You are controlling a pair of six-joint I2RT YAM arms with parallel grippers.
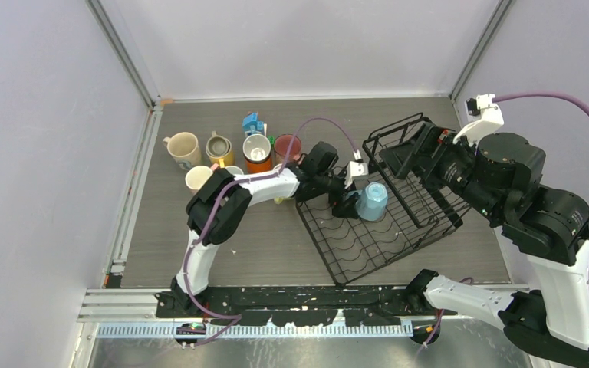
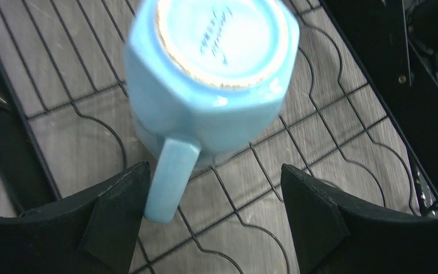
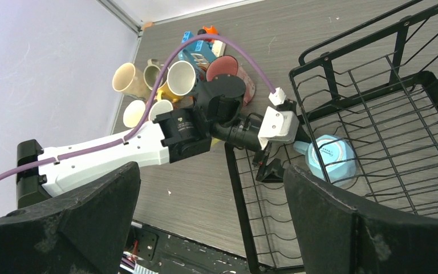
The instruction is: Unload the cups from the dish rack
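Observation:
A light blue cup (image 1: 372,201) rests upside down on the wires of the black dish rack (image 1: 340,280), its base facing up in the left wrist view. My left gripper is part open at the cup's left side. The cup's handle (image 2: 173,180) stands between its fingers, close against the left one, while a gap separates it from the right finger (image 2: 319,220). My right gripper is open and empty, held high over the rack's right side. In the right wrist view, rack wires cross in front of the blue cup (image 3: 335,162).
On the table left of the rack stand several mugs, including a cream one (image 1: 184,149), an orange and white one (image 1: 257,153) and a reddish one (image 1: 287,147). Blue toy blocks (image 1: 252,123) lie behind them. The front left table area is bare.

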